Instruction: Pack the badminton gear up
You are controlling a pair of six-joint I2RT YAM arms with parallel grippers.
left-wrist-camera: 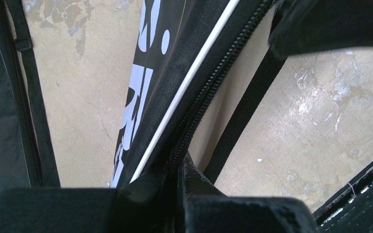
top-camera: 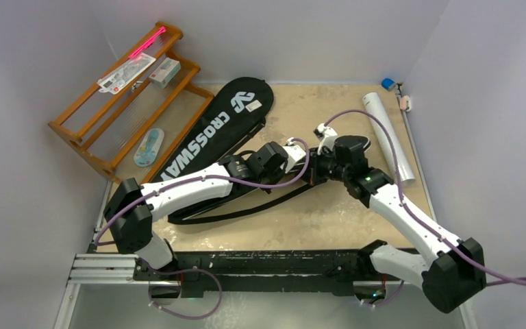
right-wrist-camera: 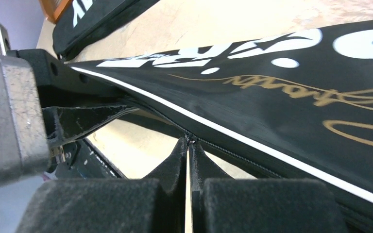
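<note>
A long black racket bag (right-wrist-camera: 281,107) with white lettering and white piping runs between my two grippers. Its zipper (left-wrist-camera: 213,80) lies along the near side. My left gripper is shut on the bag's edge beside the zipper teeth. The right gripper is shut on the small zipper pull (right-wrist-camera: 190,138), close to the left one. Most of the pull is hidden between the fingers. In the top view, the arms cover much of this bag. A second black bag marked CROSSWAY (top-camera: 202,137) lies flat at the left.
A wooden rack (top-camera: 127,103) with small packages stands at the back left. A white tube (top-camera: 389,137) lies at the right. The black strap (top-camera: 246,211) loops in front of the bag. Bare tabletop (top-camera: 301,229) shows nearer the front.
</note>
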